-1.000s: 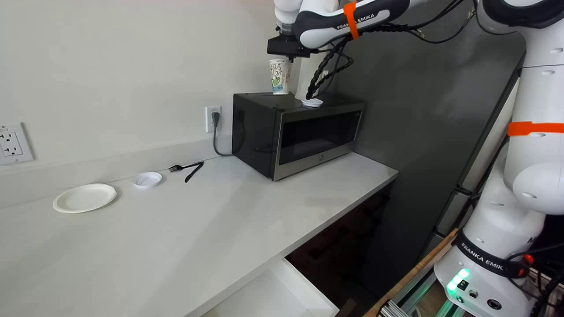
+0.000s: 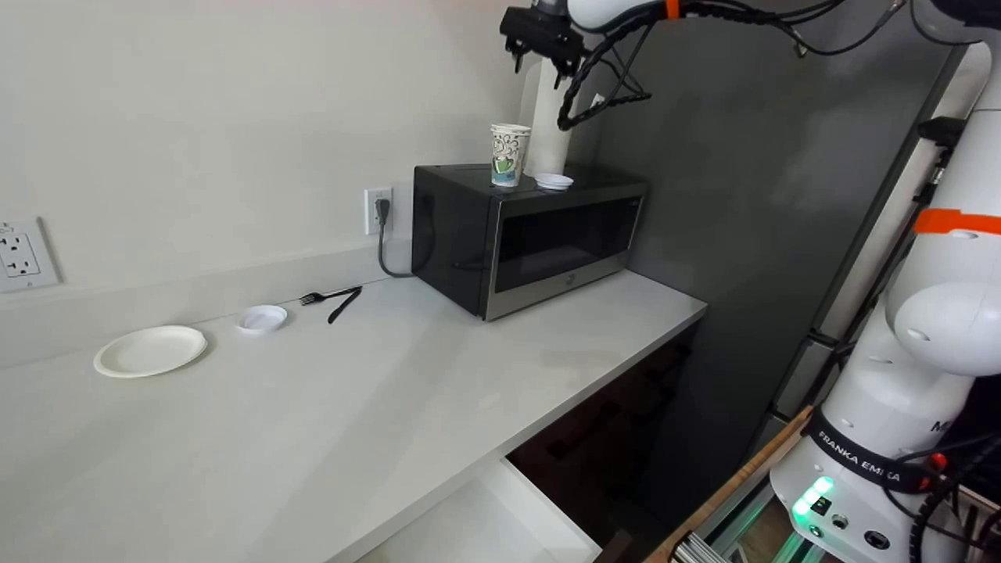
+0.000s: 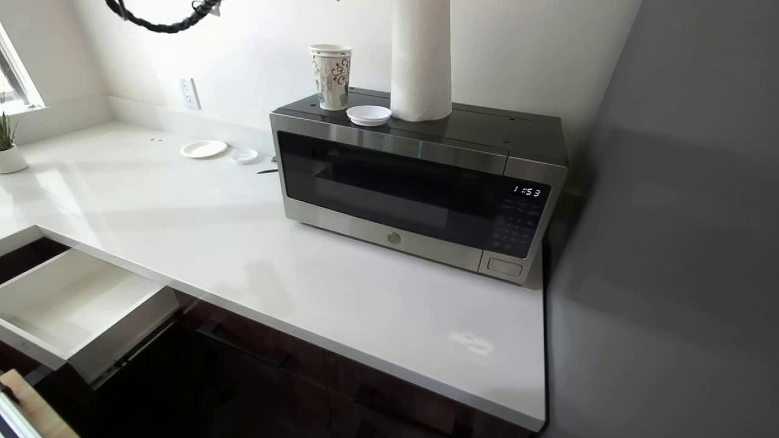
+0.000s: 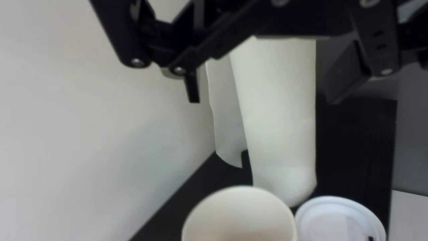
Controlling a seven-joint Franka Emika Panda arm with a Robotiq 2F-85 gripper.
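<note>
On top of the microwave (image 2: 563, 239) stands a stack of patterned paper cups (image 2: 507, 155), upright near the front left corner. My gripper (image 2: 536, 73) is open above them, close to a tall white paper towel roll (image 3: 421, 62). In the wrist view the roll (image 4: 281, 120) shows beyond and between the spread fingers, and whether they reach around it cannot be told. The cup rim (image 4: 240, 217) lies below the fingers at the bottom edge, apart from them. A stack of small white lids or dishes (image 3: 369, 115) rests beside the cups.
A white plate (image 2: 150, 352), a small dish (image 2: 262, 319), a black fork (image 2: 328, 295) and a black knife (image 2: 344, 305) lie along the back of the counter (image 2: 403, 403). An open drawer (image 3: 80, 299) juts out in front. A grey fridge wall (image 3: 679, 219) bounds the right side.
My gripper has risen from just over the cups and shifted right. The cups now stand free, slightly nearer the front and to the right.
</note>
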